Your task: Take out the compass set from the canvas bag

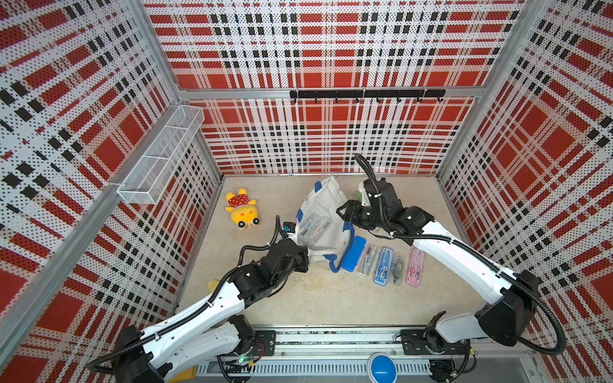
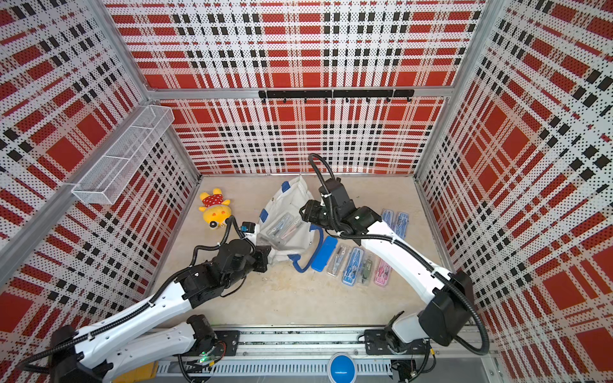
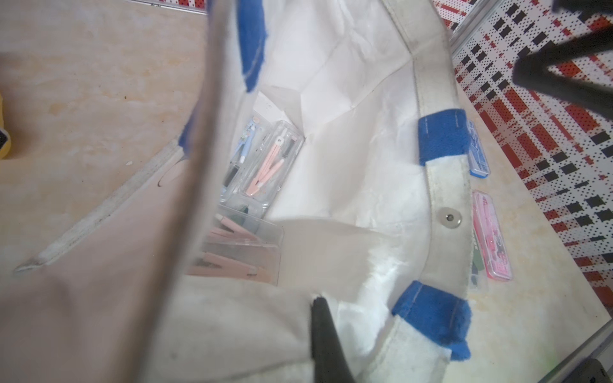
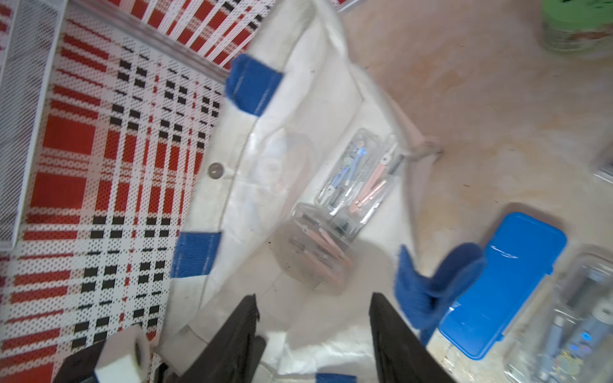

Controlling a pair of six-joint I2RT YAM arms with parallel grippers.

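Note:
The white canvas bag (image 1: 329, 198) with blue trim lies open at mid-table. Several clear compass sets with pink and blue tools lie inside it, also visible through the opening in the left wrist view. My left gripper (image 1: 297, 242) is at the bag's near-left edge; the bag's cloth fills the lower left wrist view, and whether the fingers hold it is hard to see, though they look shut. My right gripper hangs over the bag's right side, fingers apart, nothing visible between them.
Flat cases lie right of the bag: a blue one (image 1: 353, 254), clear and printed ones, a pink one (image 1: 415, 266). A yellow plush toy (image 1: 242, 210) sits left. A green tub (image 4: 574, 22) stands behind. The front of the table is mostly clear.

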